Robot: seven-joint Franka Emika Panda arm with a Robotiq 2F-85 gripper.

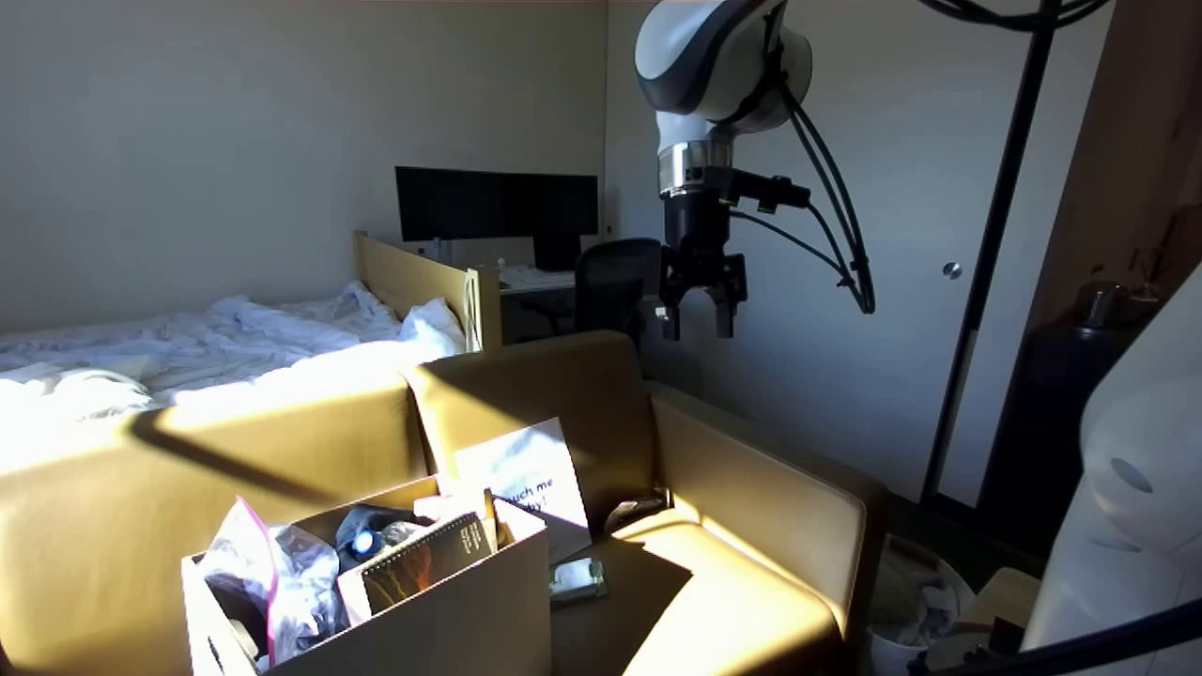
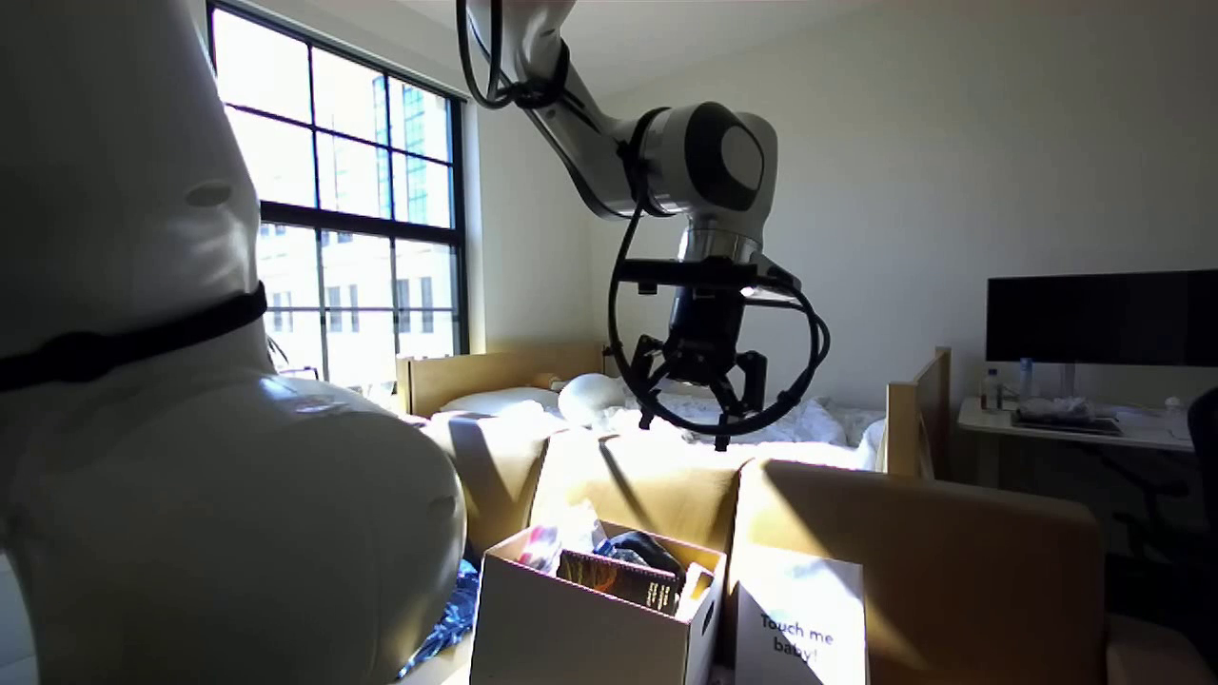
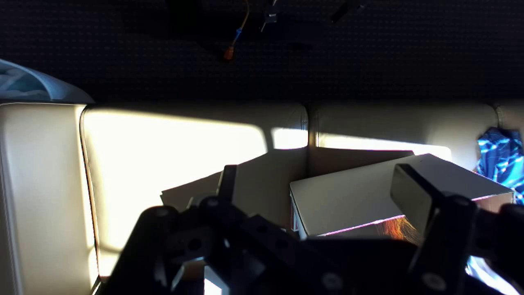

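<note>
High over the sofa, my gripper (image 1: pixel 699 327) hangs pointing down, open, with nothing between its fingers. In the second exterior view the gripper (image 2: pixel 685 432) appears above and behind the box, its fingers spread wide. A white box (image 1: pixel 451 620) on the sofa holds a plastic bag (image 1: pixel 295 580), a dark spiral notebook (image 1: pixel 434 558) and other items. Beside the box a white sign (image 2: pixel 801 611) reading "Touch me baby!" leans on the backrest. On the seat lies a small pale green package (image 1: pixel 577 578). The wrist view shows the box (image 3: pixel 353 196) below, partly hidden by my fingers.
The tan sofa (image 1: pixel 749 541) has a bare sunlit seat beside its armrest. A bin (image 1: pixel 913 591) stands past that armrest. Something shiny and blue (image 2: pixel 454 616) lies at the box's other side. Behind are a bed (image 1: pixel 270 327) and a desk with a monitor (image 1: pixel 496 203).
</note>
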